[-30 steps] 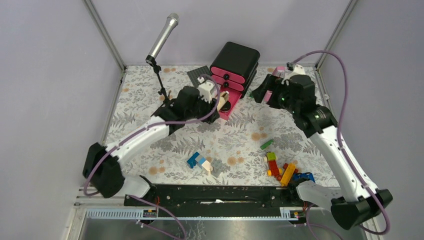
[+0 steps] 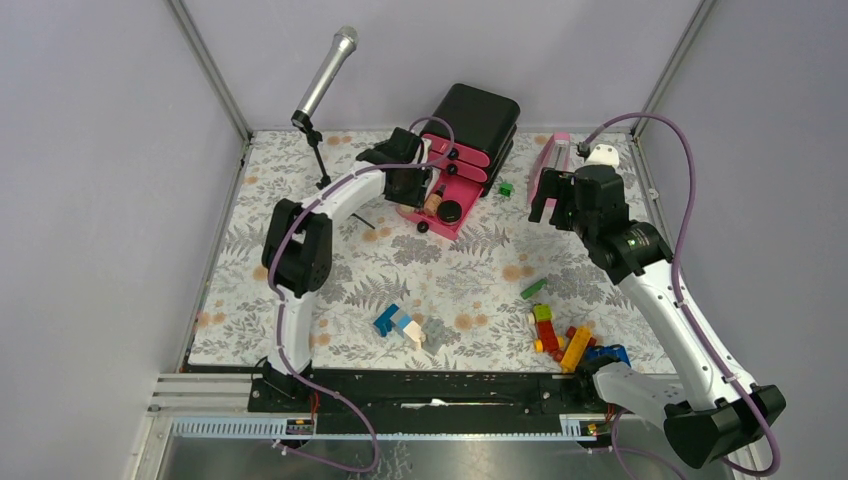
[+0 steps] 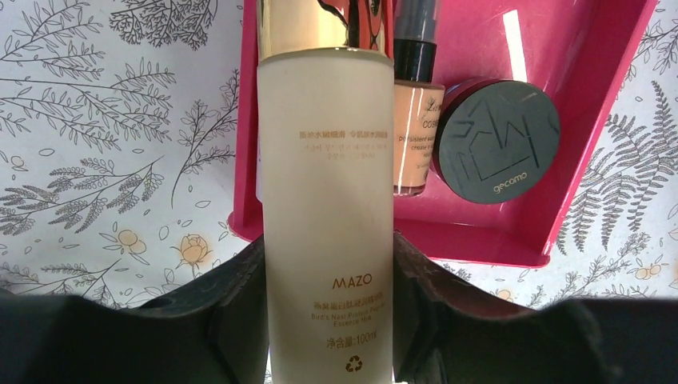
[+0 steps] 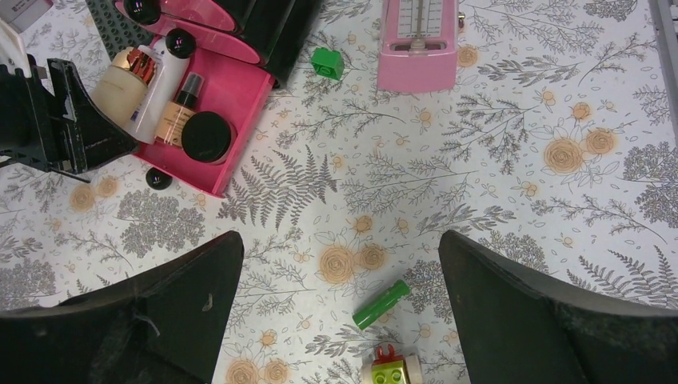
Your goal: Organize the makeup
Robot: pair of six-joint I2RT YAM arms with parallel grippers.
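My left gripper is shut on a cream bottle [image 3: 328,208] with a gold cap, held over the left side of the open pink drawer [image 3: 512,252]. In that drawer lie a foundation bottle [image 3: 417,132] with a black cap and a round dark jar [image 3: 497,142]. A white tube [image 4: 156,100] also shows there in the right wrist view, beside the cream bottle. The drawer belongs to a black cabinet [image 2: 480,118] whose upper drawers are closed. My right gripper stands open above the table, empty between its fingers.
A pink scale-like box [image 4: 417,68] stands right of the cabinet, near a green block [image 4: 327,62]. A green stick [image 4: 380,305] lies mid-right. Toy bricks [image 2: 575,348] and blue blocks [image 2: 392,320] sit near the front edge. A microphone [image 2: 328,72] rises at back left.
The left arm has swung up and inward, its gripper shifting back and left over the drawer's left side. The right gripper has moved slightly to the right.
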